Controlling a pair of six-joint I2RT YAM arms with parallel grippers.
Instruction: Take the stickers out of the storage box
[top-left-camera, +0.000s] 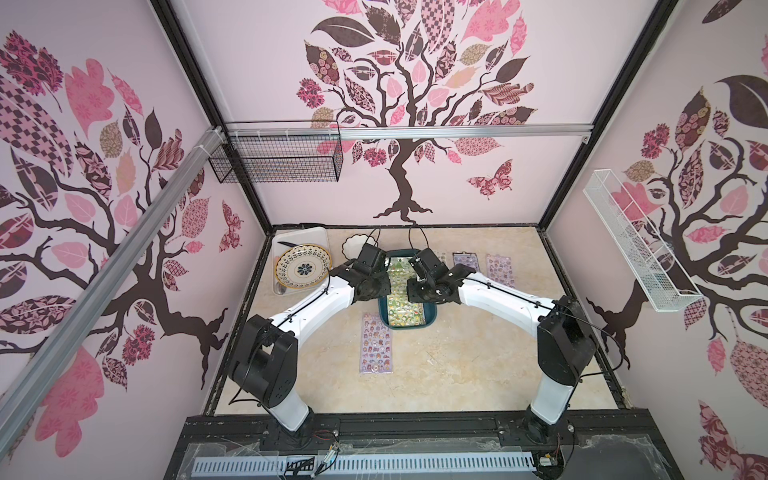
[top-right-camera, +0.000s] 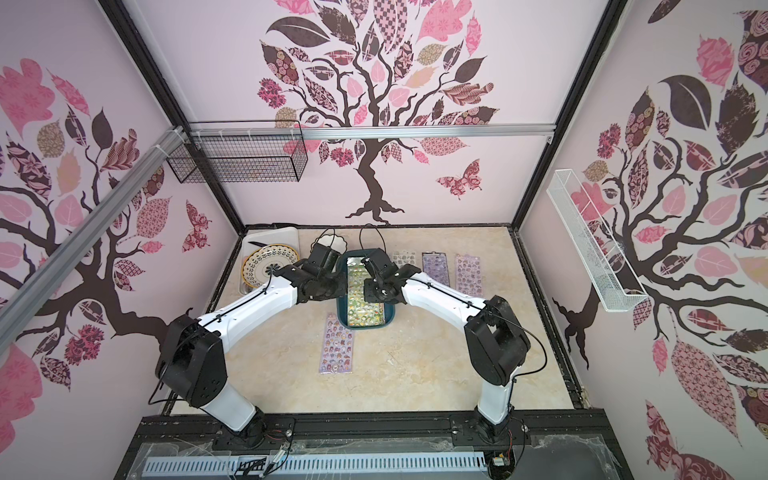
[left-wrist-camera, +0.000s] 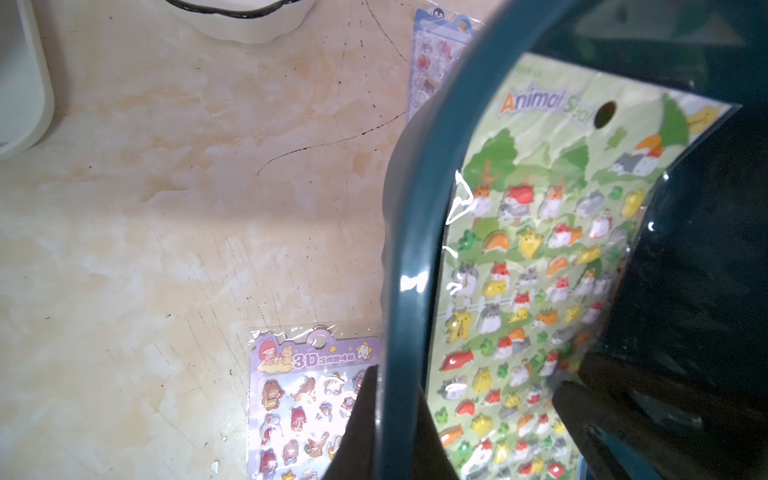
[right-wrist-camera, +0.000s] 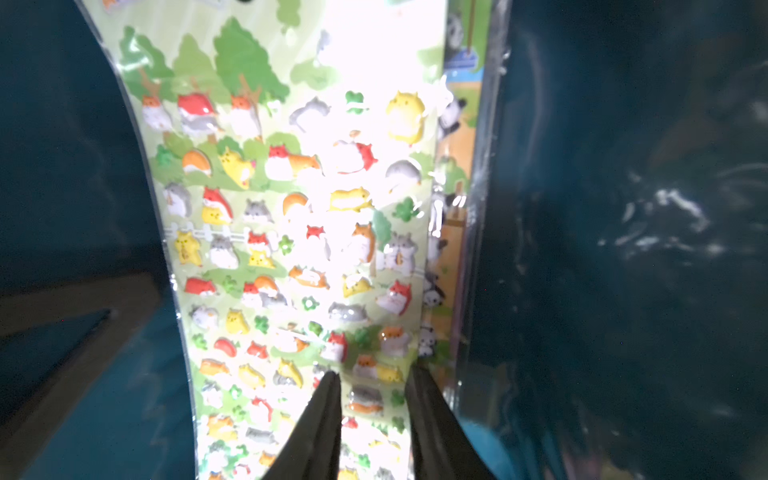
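The dark teal storage box (left-wrist-camera: 412, 280) sits mid-table with animal sticker sheets (right-wrist-camera: 288, 224) inside, at least two layered, a panda sheet showing along one edge. My left gripper is at the box's side wall in the left wrist view, its fingers either side of the rim, appearing shut on it. My right gripper is over the sticker sheet inside the box, fingers part open, tips at or just above the sheet's edge; whether they touch is unclear.
A purple sticker sheet (top-left-camera: 376, 344) lies in front of the box, more sheets (top-right-camera: 468, 276) at the back right. A white tray with a patterned plate (top-left-camera: 302, 264) is at back left. The front right table is clear.
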